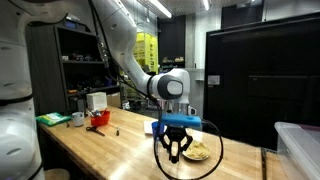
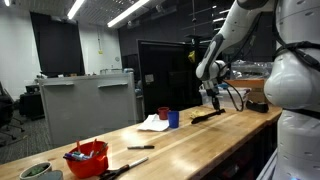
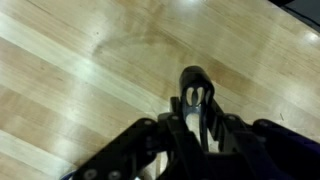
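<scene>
In the wrist view my gripper is shut on a dark object (image 3: pixel 195 78) with a rounded black end that sticks out past the fingers. What this object is cannot be made out, and its rest is hidden by the gripper. Exterior view 1 has the gripper (image 1: pixel 174 156) pointing down over the wooden table, in front and to the left of a yellow dish (image 1: pixel 197 151). From the other side, in exterior view 2, the arm (image 2: pixel 210 72) reaches over the table's far right part.
A blue cup (image 2: pixel 173 119), a red cup (image 2: pixel 163 113) and a white cloth (image 2: pixel 152 123) stand close together. A red basket (image 2: pixel 87 162) with things in it is at the other end, with several dark-handled tools (image 2: pixel 118 172) beside it. The table's middle is bare but for a dark marker.
</scene>
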